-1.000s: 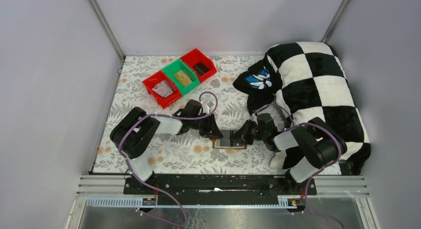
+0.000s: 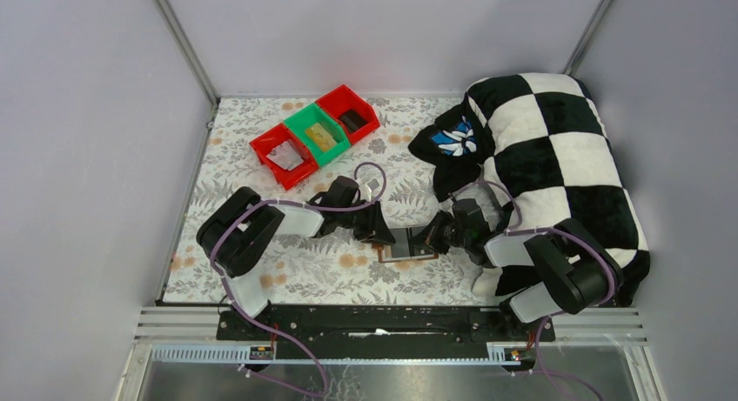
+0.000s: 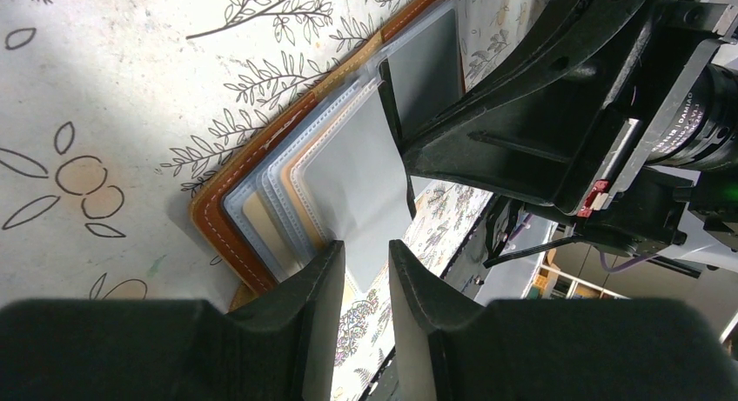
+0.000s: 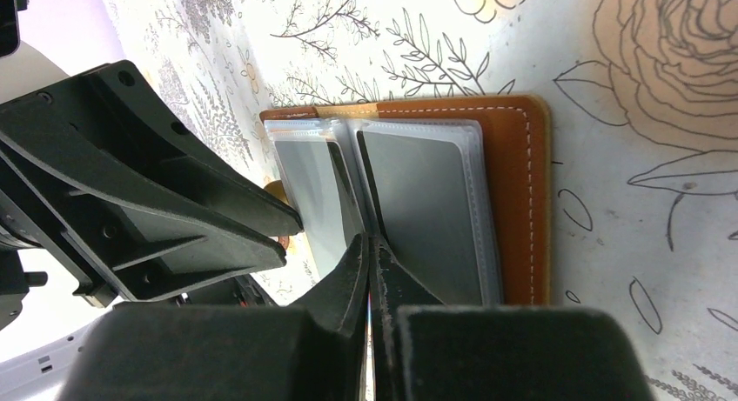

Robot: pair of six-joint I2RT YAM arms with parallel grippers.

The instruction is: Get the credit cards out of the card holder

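A brown leather card holder point(image 4: 517, 201) lies open on the floral mat near the front middle, its clear sleeves point(image 3: 348, 175) holding grey and tan cards. My left gripper is at its left end, fingers parted a little over the sleeve edges, nothing clearly between them. My right gripper is shut, its tips down on the sleeves at the right half, nothing visible between them. In the top view both wrists partly cover the holder point(image 2: 407, 258).
Red and green bins point(image 2: 317, 135) with small items stand at the back left. A black-and-white checkered cushion point(image 2: 566, 157) and dark cloth fill the right side. The mat is clear at front left.
Both grippers and the card holder have shifted slightly to the right since a second ago.
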